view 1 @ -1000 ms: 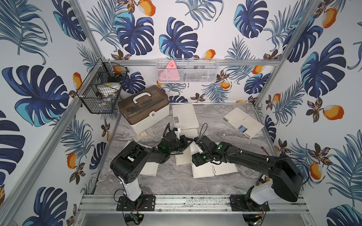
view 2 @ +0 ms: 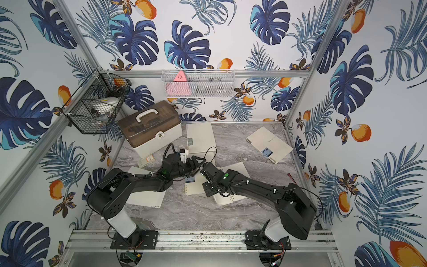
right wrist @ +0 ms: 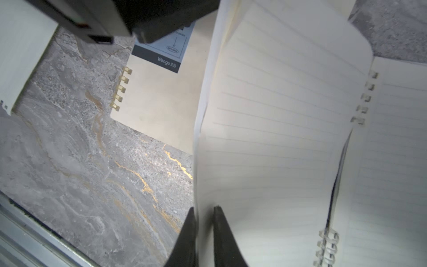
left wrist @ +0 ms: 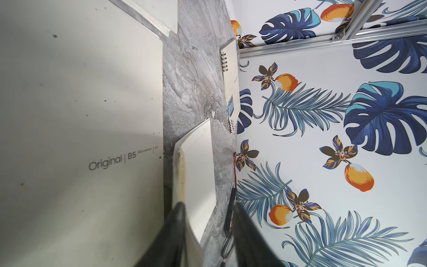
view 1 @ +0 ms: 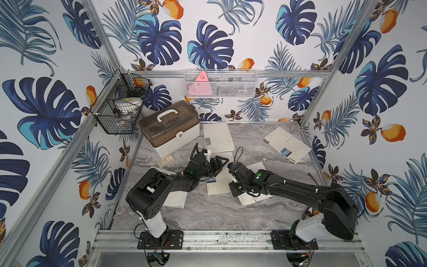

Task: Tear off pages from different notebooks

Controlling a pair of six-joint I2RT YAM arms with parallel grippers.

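Observation:
An open ruled spiral notebook (right wrist: 391, 146) lies at front centre, its left leaf (right wrist: 280, 133) lifted, with my right gripper shut on that leaf's edge. My left gripper is just left of it, fingers blurred and apart, over a closed cream Wengu notebook's "Original B5" cover (left wrist: 89, 111); the raised leaf shows close to its fingertips in the left wrist view. This Wengu notebook (right wrist: 155, 102) with a blue label lies beneath the grippers.
A storage box (view 1: 169, 133) stands back left. A notebook (view 1: 287, 140) lies back right, another (view 1: 218, 135) at back centre, white sheets (view 1: 175, 200) front left. Mesh baskets hang on the walls.
The right gripper has raised the open notebook's leaf. The left gripper has moved slightly left and up.

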